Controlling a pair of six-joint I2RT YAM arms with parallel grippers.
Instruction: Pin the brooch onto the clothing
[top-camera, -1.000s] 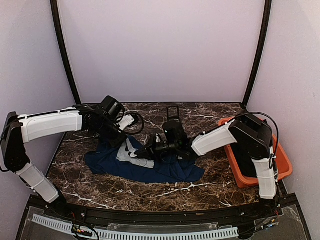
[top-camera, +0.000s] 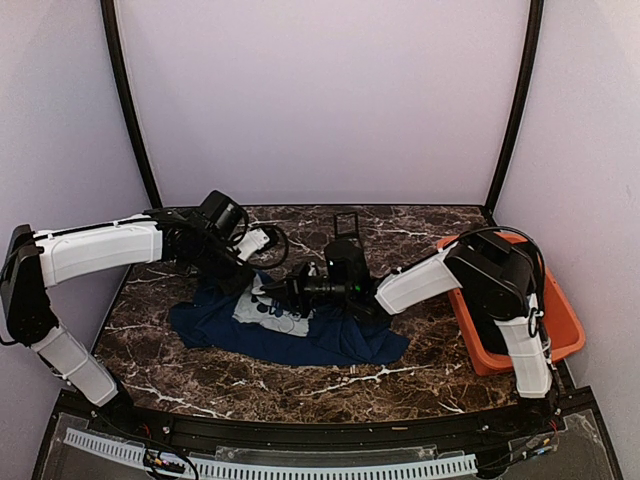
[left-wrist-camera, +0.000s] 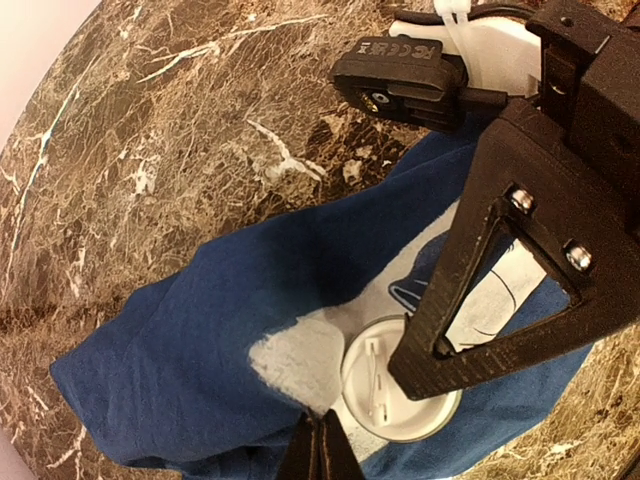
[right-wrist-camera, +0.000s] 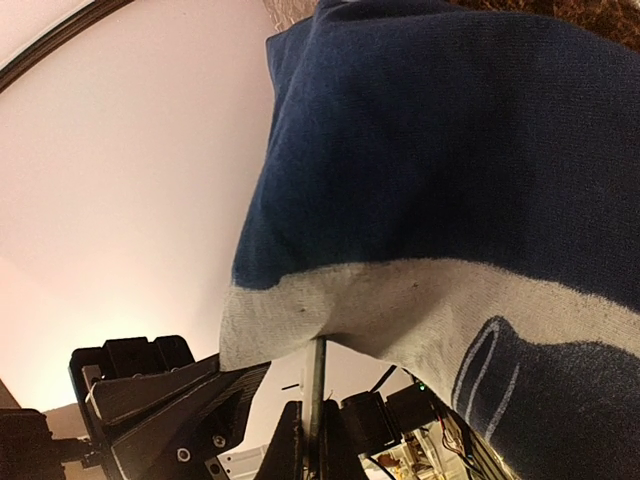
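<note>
The navy clothing (top-camera: 215, 335) with a pale printed patch lies on the table, part of it lifted. In the left wrist view, my left gripper is shut on a bunched pale edge of that clothing (left-wrist-camera: 290, 265). Beside this bunch is the round white brooch (left-wrist-camera: 398, 420), its back and pin (left-wrist-camera: 375, 385) facing that camera; the right gripper's finger covers part of it. Seen edge-on in the right wrist view, the brooch (right-wrist-camera: 315, 375) stands in my shut right gripper, its top at the cloth's lower edge. Whether the pin passes through fabric cannot be told.
An orange bin (top-camera: 565, 325) stands at the right, behind the right forearm. The marble-patterned table (top-camera: 270, 390) is bare in front of the clothing. Both grippers are close together over the pale patch.
Over the last second my right gripper has moved slightly left and toward the back, nearer the left one. The left arm has stayed still.
</note>
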